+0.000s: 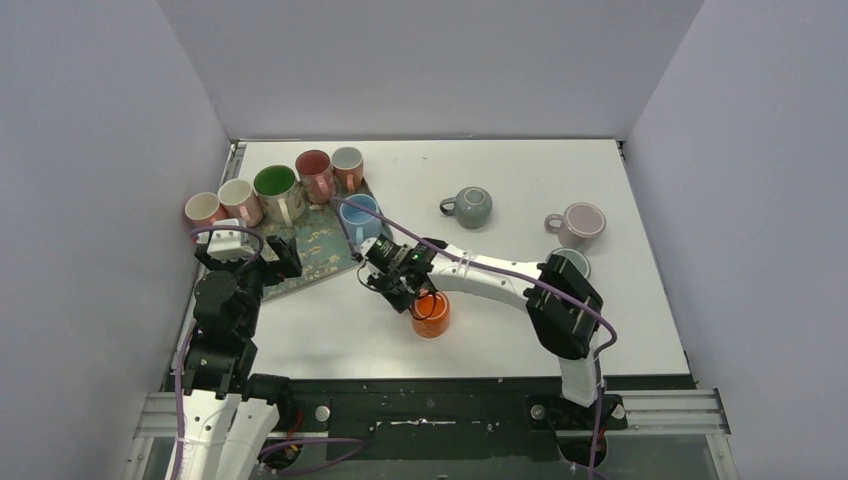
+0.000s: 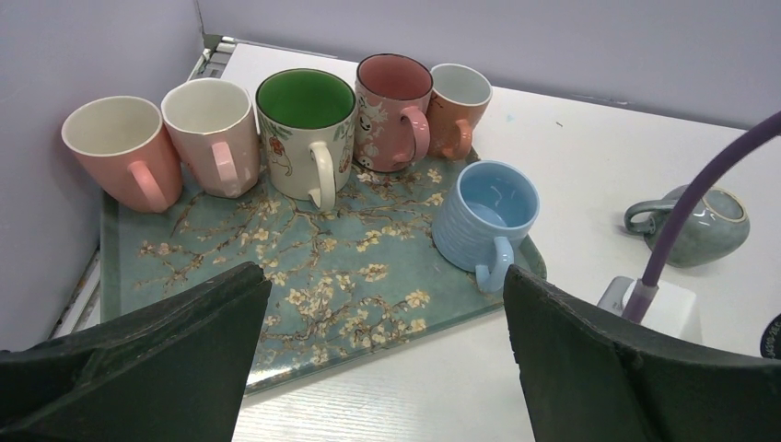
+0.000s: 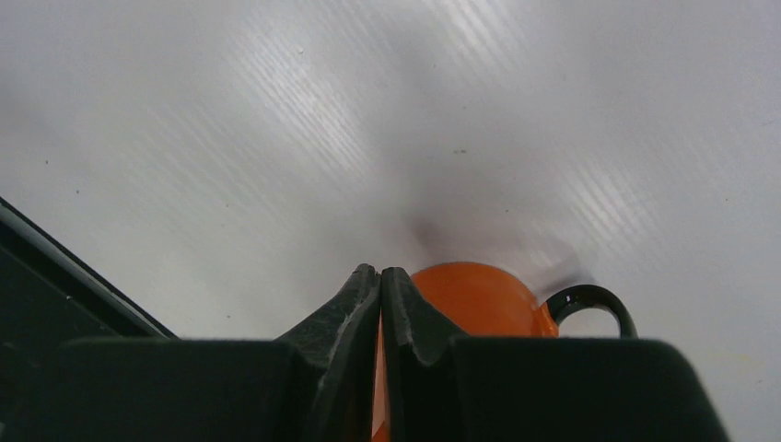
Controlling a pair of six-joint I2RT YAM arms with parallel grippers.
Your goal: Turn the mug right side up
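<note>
An orange mug (image 1: 431, 323) stands on the white table in the front middle, partly covered by my right arm in the top view. Its curved orange body (image 3: 474, 295) and black handle (image 3: 594, 296) show at the bottom of the right wrist view. My right gripper is shut over that mug, fingertips meeting with nothing between; whether it touches the mug I cannot tell. My left gripper stands open at the left, facing the floral tray (image 2: 322, 285). A grey mug (image 1: 473, 205) rests with its base up at the back middle.
Several mugs stand along the tray's back, with a blue mug (image 2: 483, 221) at its right. A pale mug (image 1: 583, 222) and a partly hidden one (image 1: 578, 262) are on the right. The table is otherwise clear at the back and front right.
</note>
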